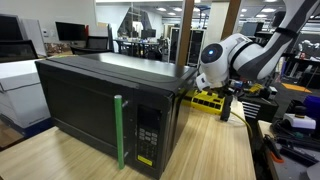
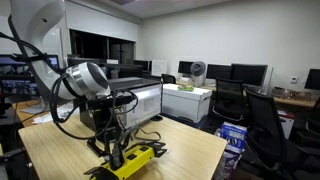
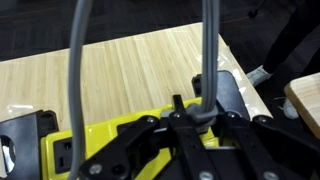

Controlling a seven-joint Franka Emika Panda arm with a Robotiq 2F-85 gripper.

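Note:
A yellow power strip (image 3: 95, 135) with black sockets lies on the wooden table, across the lower part of the wrist view. In exterior view 1 its yellow body (image 1: 208, 101) shows beyond the microwave; in exterior view 2 the yellow strip (image 2: 140, 160) is partly covered by the arm. My gripper is low over the strip, among dark parts and grey cable loops. Those loops cross the wrist view and hide the fingertips. Whether anything sits between the fingers is unclear.
A black microwave (image 1: 100, 105) with a green handle fills much of the table in exterior view 1. Bare wood (image 2: 190, 140) lies to the right of the strip in exterior view 2. Office chairs (image 2: 275, 125) stand beyond the table.

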